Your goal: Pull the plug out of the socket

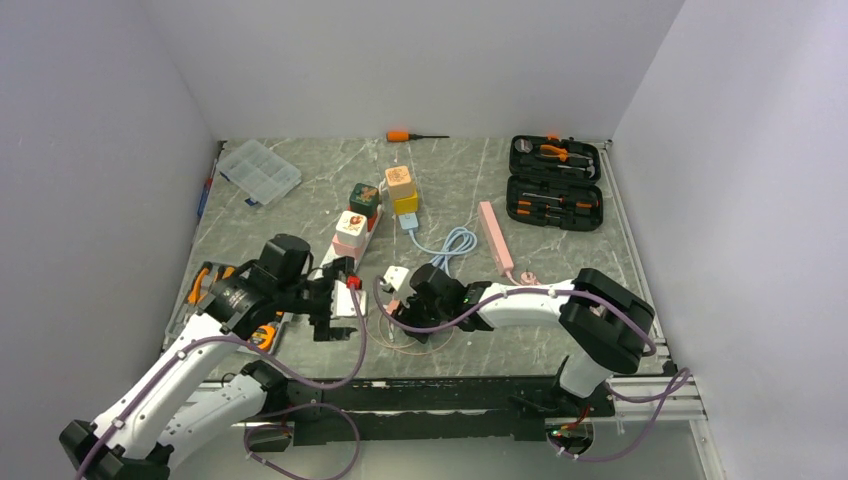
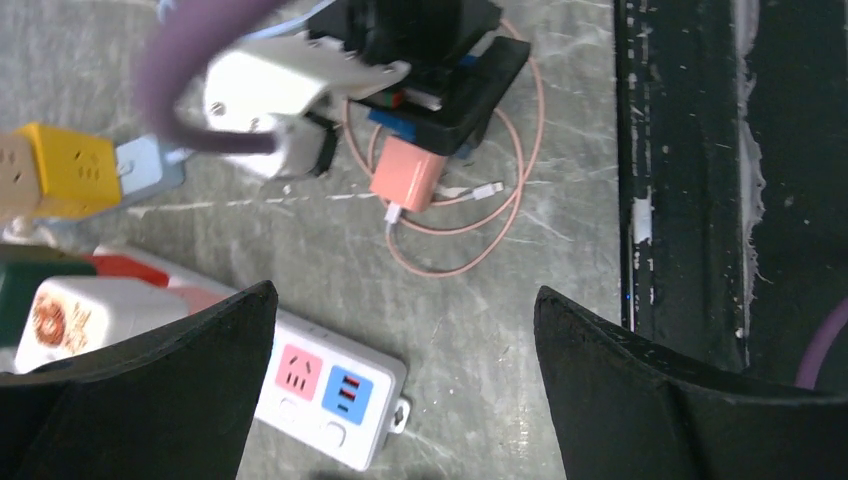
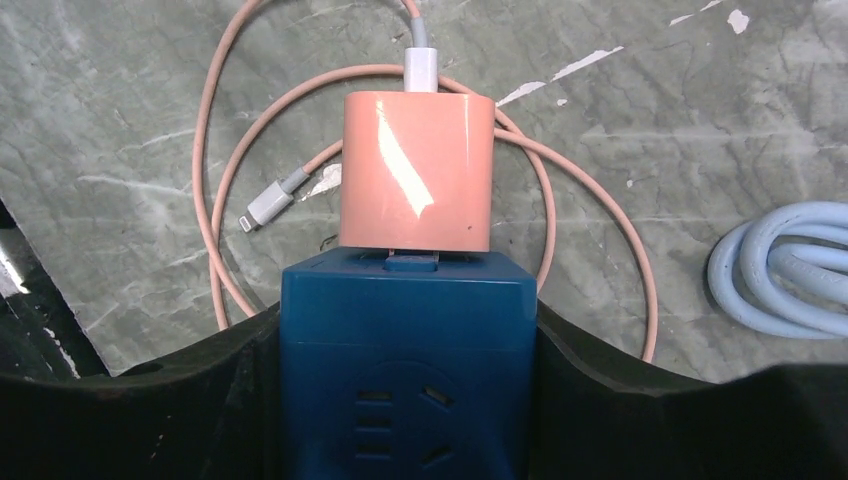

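A pink charger plug (image 3: 416,170) with a white cable end is seated in a blue socket block (image 3: 408,370), near the table's front middle. My right gripper is shut on the blue block, one finger on each side. In the left wrist view the same plug (image 2: 408,170) sticks out below the right gripper. My left gripper stands open above the table, to the left of the plug, with nothing between its fingers.
A white power strip (image 2: 325,420) with stacked cubes lies left of centre. A coiled blue cable (image 1: 460,240), a pink strip (image 1: 494,235) and a black toolkit (image 1: 555,200) are to the right. An organiser (image 1: 260,175) stands at back left.
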